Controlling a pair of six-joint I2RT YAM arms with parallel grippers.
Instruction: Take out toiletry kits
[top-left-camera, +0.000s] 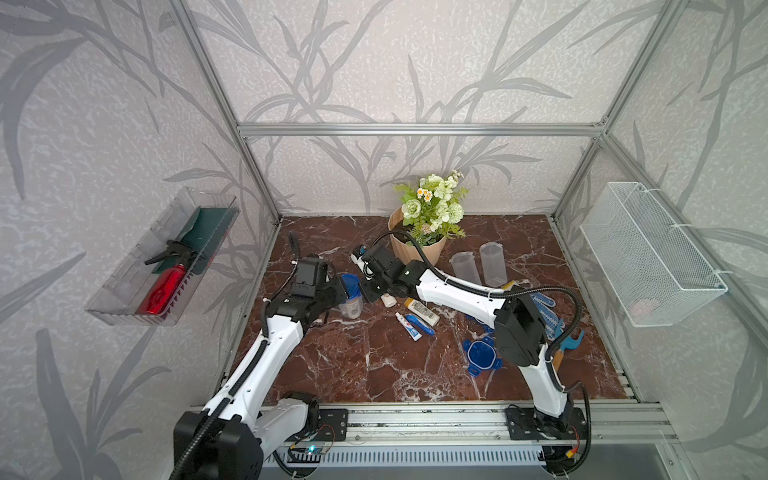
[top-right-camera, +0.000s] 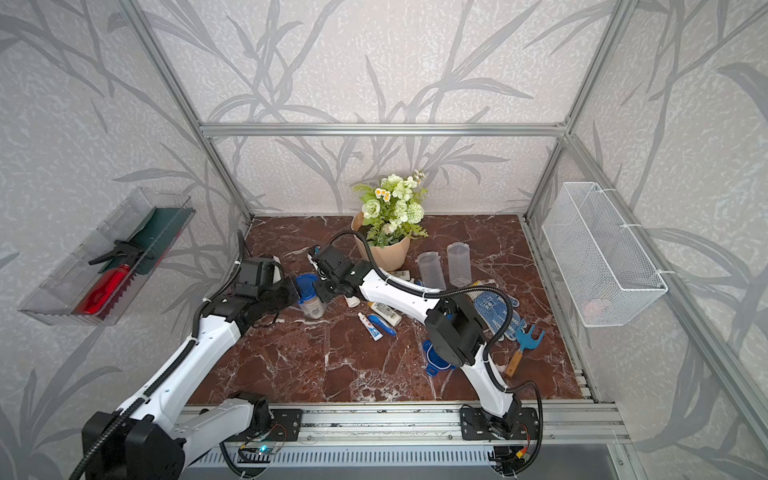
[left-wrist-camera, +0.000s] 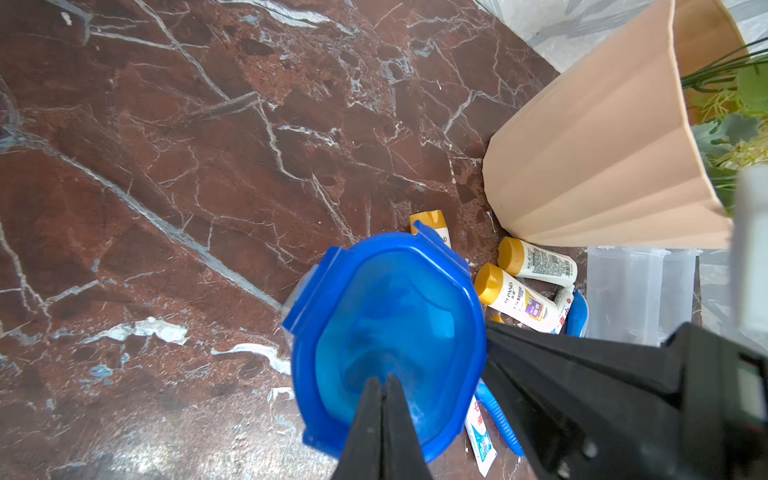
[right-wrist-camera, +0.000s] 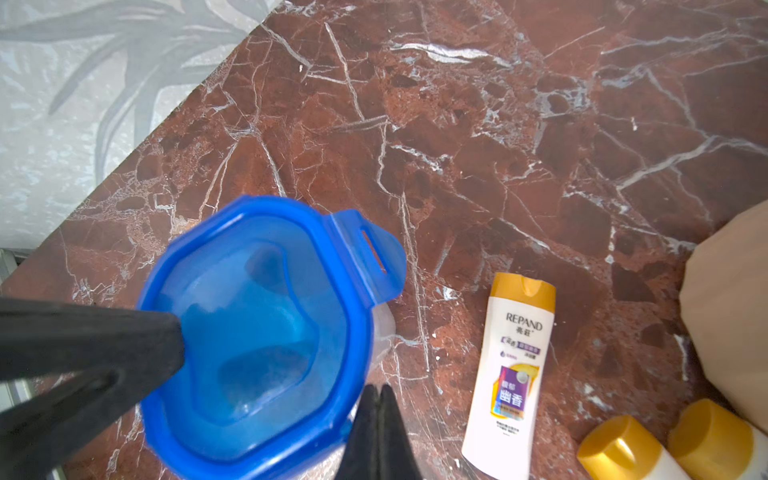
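Note:
A clear container with a blue lid stands on the marble table, left of centre, between my two arms. Its lid covers the top; whether it is fully seated cannot be told. My left gripper is shut at the lid's near edge. From the other side, my right gripper is also shut, close to the rim. Nothing shows between either pair of fingertips. Toiletries lie loose to the right: a white shampoo bottle with a yellow cap, a toothpaste tube and a blue item.
A flower pot stands behind my right arm. Two clear cups, a separate blue lid, a patterned blue glove and a blue-headed tool occupy the right. Baskets hang on both side walls. The table's front left is clear.

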